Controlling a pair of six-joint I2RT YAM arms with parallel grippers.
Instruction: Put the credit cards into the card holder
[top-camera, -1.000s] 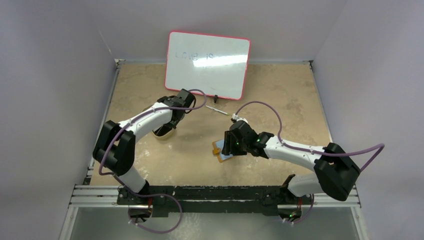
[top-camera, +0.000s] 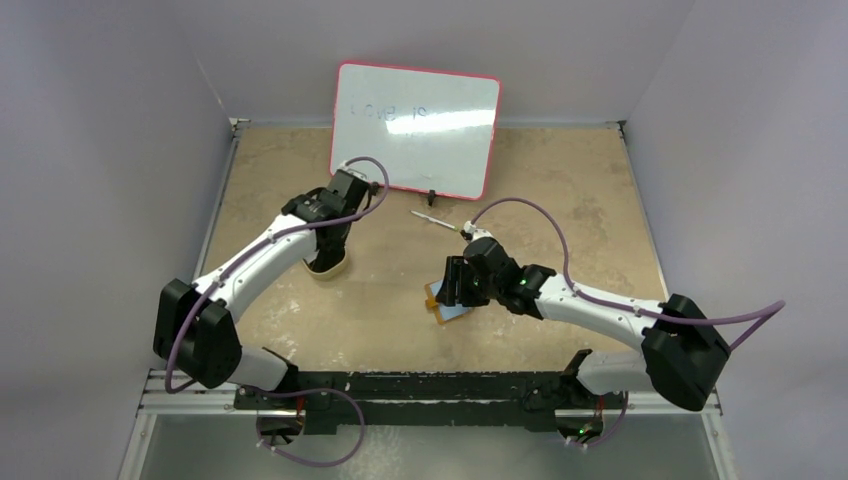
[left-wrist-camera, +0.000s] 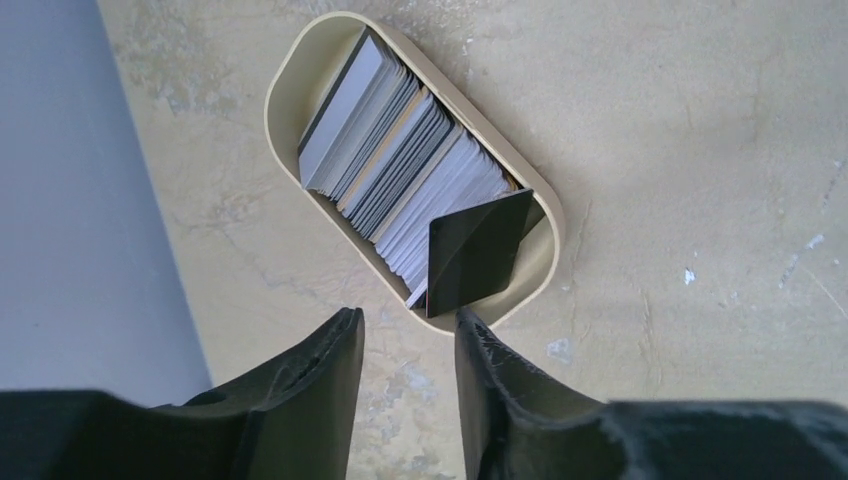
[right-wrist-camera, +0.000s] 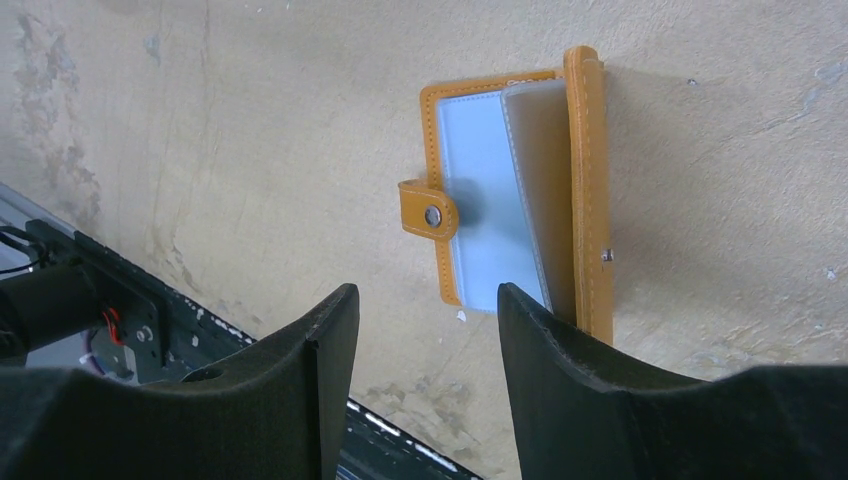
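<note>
In the left wrist view a cream oval box (left-wrist-camera: 548, 276) holds a tight row of cards (left-wrist-camera: 400, 160). One dark card (left-wrist-camera: 476, 252) leans apart at the box's near end. My left gripper is over that end with its fingers spread and nothing between them; the top view has it mostly hidden by the arm. On the table lies the card holder (right-wrist-camera: 490, 200), tan-edged with light blue inside, its cover standing partly raised and its snap tab (right-wrist-camera: 428, 210) sticking out. Beside its near edge my right gripper is open and empty.
A whiteboard (top-camera: 420, 120) with a pink frame stands at the back. A pen (top-camera: 434, 220) lies in front of it. The table between the cream box and the card holder is clear.
The left gripper has risen over the cream box. The right arm has moved only slightly, and the card holder stays where it was.
</note>
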